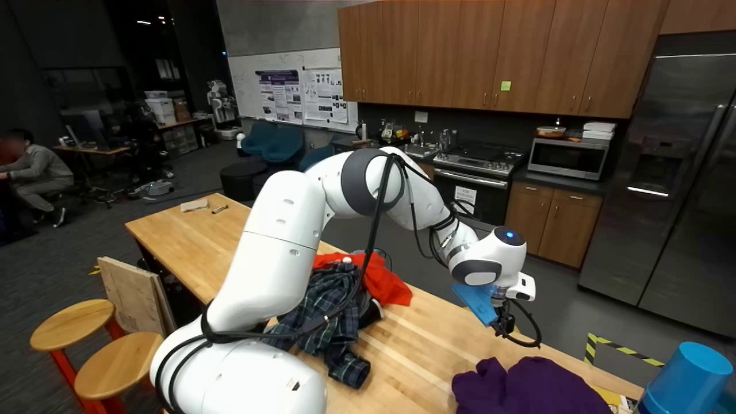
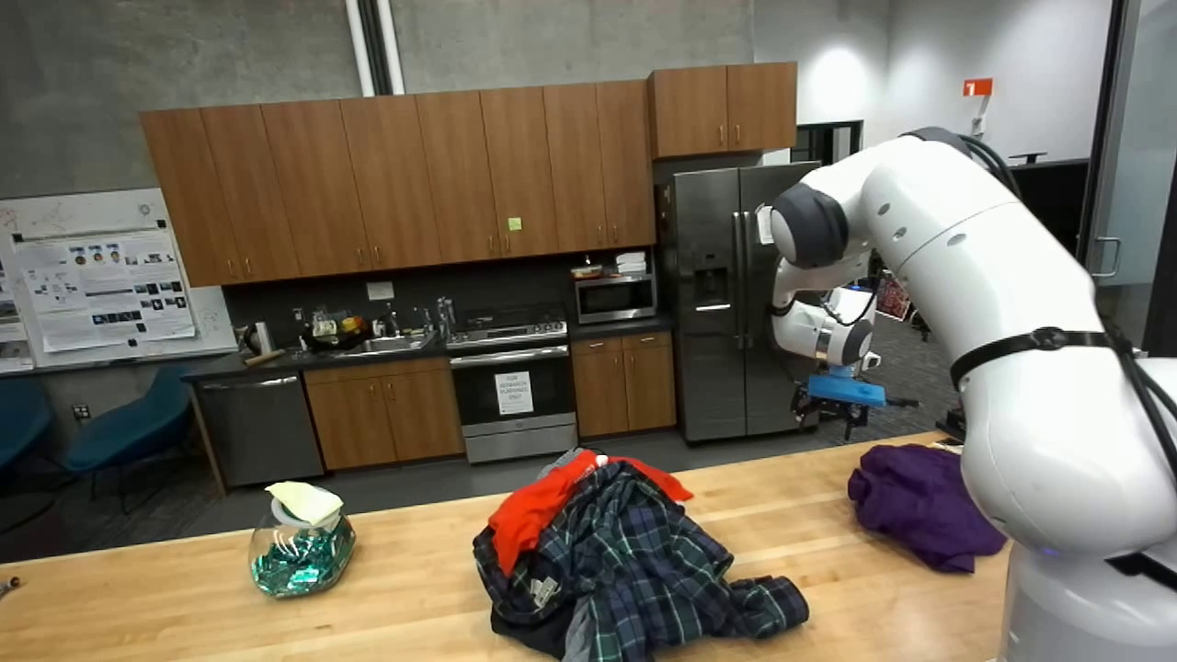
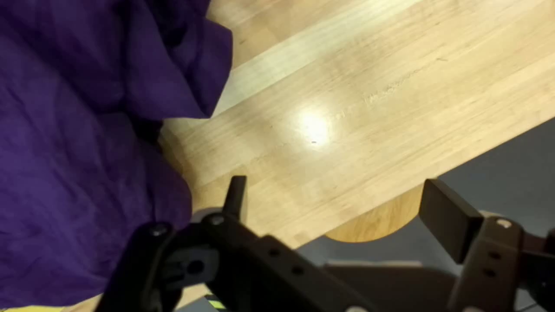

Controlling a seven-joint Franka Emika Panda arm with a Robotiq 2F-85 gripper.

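A bundle of purple cloth lies on the wooden table; in exterior view 2 the purple cloth is at the right, and it fills the left side of the wrist view. My gripper is open, its two dark fingers wide apart with only table edge and floor showing between them. Exterior view 1 has the gripper raised beyond the cloth, near the table's far edge. A heap of plaid and red clothes sits mid-table, the plaid shirt partly hidden behind a cable.
A glass bowl with green shiny filling stands on the left of the table in exterior view 2. A blue cup is at the right corner in exterior view 1. Bare wood separates the clothes from the purple cloth.
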